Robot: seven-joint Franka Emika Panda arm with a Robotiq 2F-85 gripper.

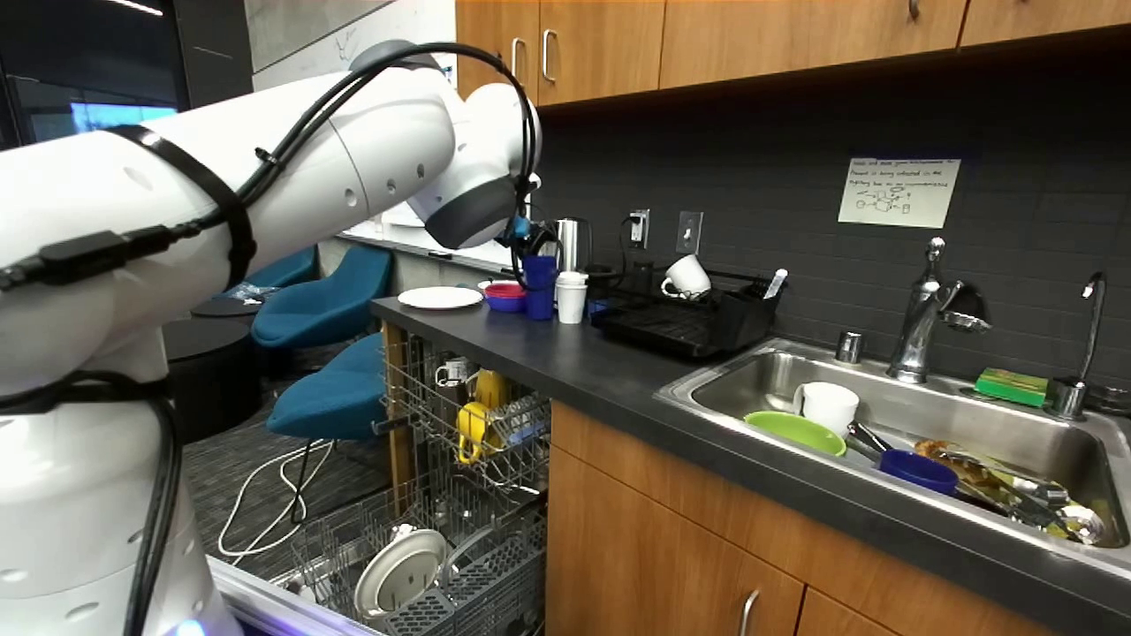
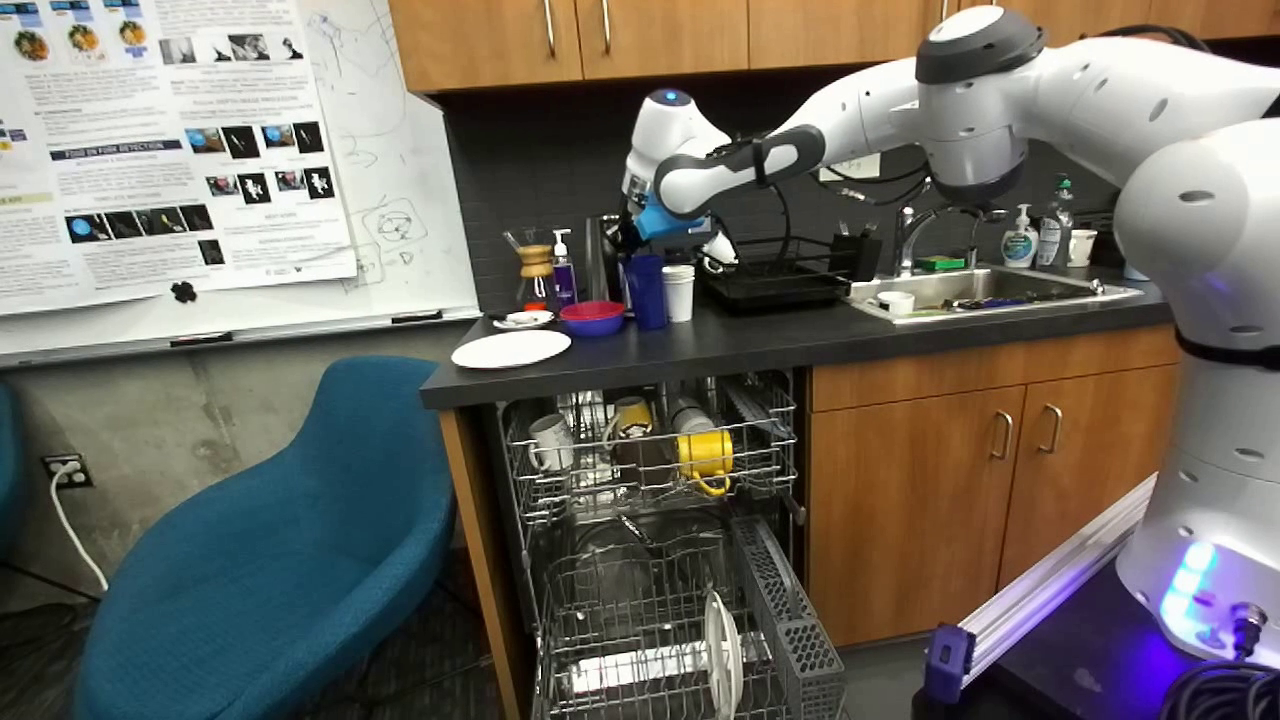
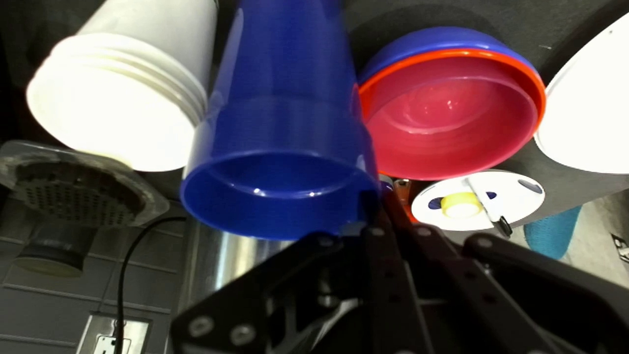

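A tall blue cup point(image 3: 283, 130) stands on the counter, its open mouth facing the wrist camera. At the right side of its rim, my gripper is shut, one fingertip dark against the inside of the cup and the other outside, with the thin rim between them. In the second exterior view the gripper point(image 2: 632, 240) sits right at the top of the blue cup point(image 2: 647, 293). The exact contact is partly hidden by the dark fingers.
Stacked white cups point(image 3: 124, 100) stand close beside the blue cup; a red bowl nested in a blue bowl point(image 3: 451, 112) is on its other side. A white plate point(image 2: 511, 349) lies near the counter's end. Below, the dishwasher racks point(image 2: 648, 468) are pulled out. A black dish rack point(image 1: 679, 318) stands nearer the sink.
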